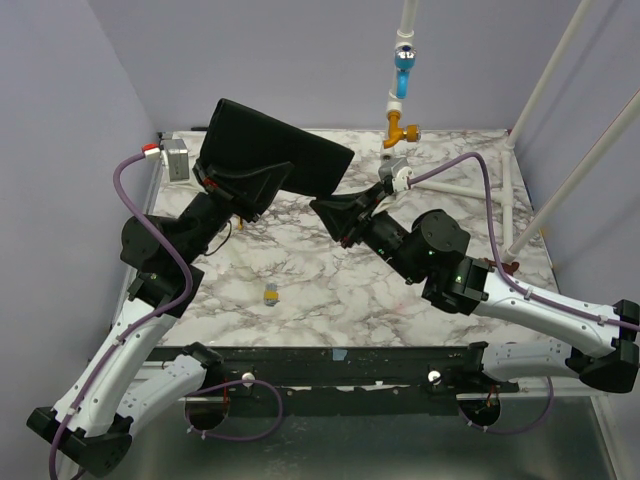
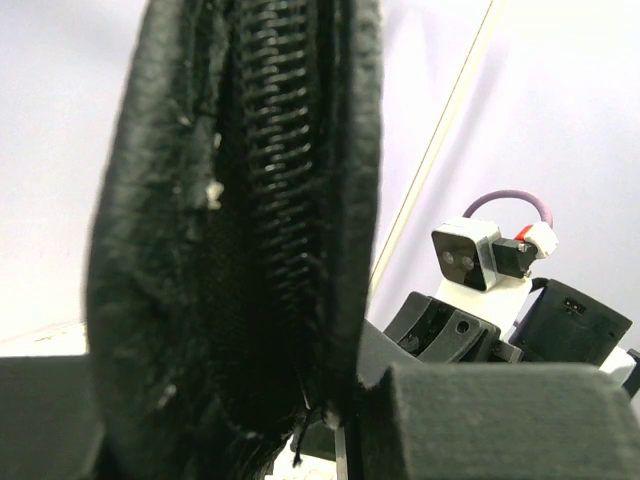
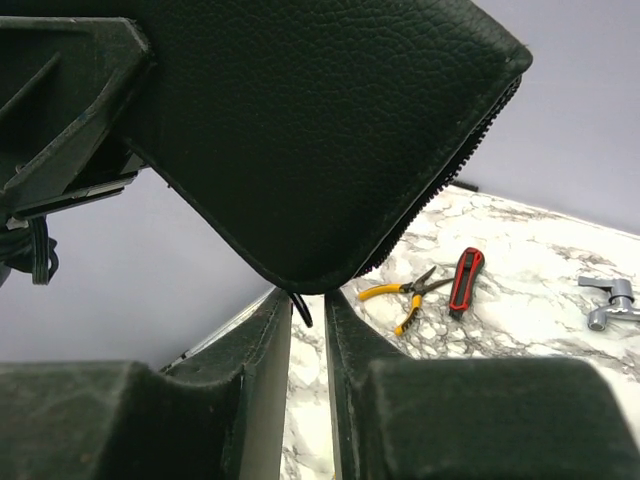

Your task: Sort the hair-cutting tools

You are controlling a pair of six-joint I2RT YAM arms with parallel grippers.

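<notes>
A black zippered leather-like case [image 1: 275, 148] is held up above the table at the back left. My left gripper [image 1: 252, 185] is shut on it; in the left wrist view the case [image 2: 240, 200] fills the space between the pads, its zipper teeth showing. At the case's lower right corner is my right gripper [image 1: 326, 214], with its fingers nearly together and a narrow gap left. In the right wrist view a thin dark zipper pull [image 3: 301, 310] hangs from the corner, at the fingertips [image 3: 270, 312]. Whether both fingers touch it cannot be told.
Yellow-handled pliers [image 3: 405, 296] and a red-and-black cutter [image 3: 466, 282] lie on the marble-patterned table [image 1: 350, 290]. A small yellow-and-grey item [image 1: 271, 294] lies farther forward. Pipes with an orange tap [image 1: 398, 130] rise at the back; the table's front middle is clear.
</notes>
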